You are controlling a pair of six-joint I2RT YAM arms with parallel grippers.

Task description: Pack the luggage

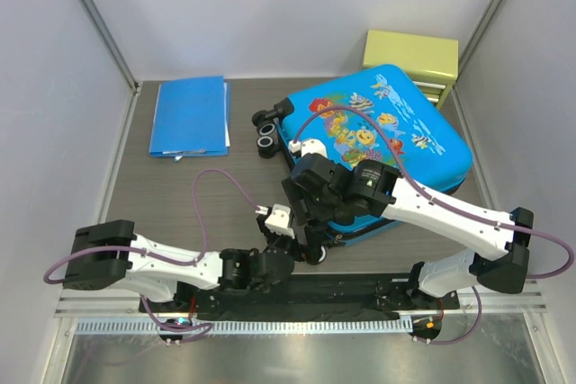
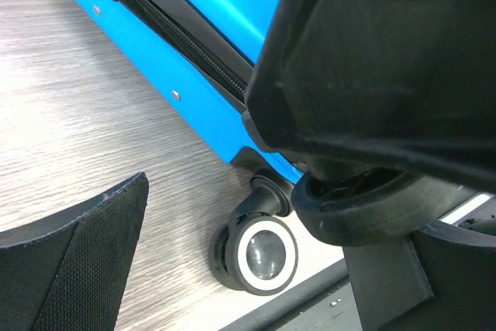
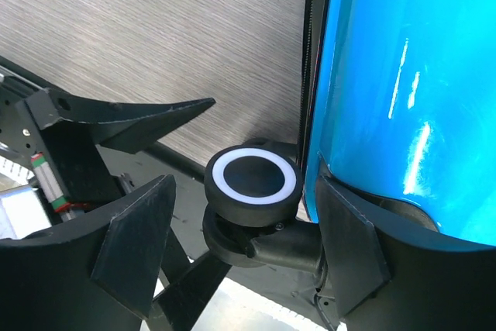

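A blue suitcase with a fish print (image 1: 423, 132) lies at the right, its zipped edge (image 2: 178, 91) and wheels facing the left side. In the left wrist view my left gripper is open around the lower caster wheel (image 2: 265, 253), with part of the right gripper's black body looming above. In the right wrist view my right gripper stands open, its fingers either side of a caster wheel (image 3: 249, 187) at the suitcase's corner.
Blue folders (image 1: 187, 117) lie at the back left. A yellow drawer unit (image 1: 409, 51) stands behind the suitcase. The table is clear between folders and left arm; its front edge is just below the wheels.
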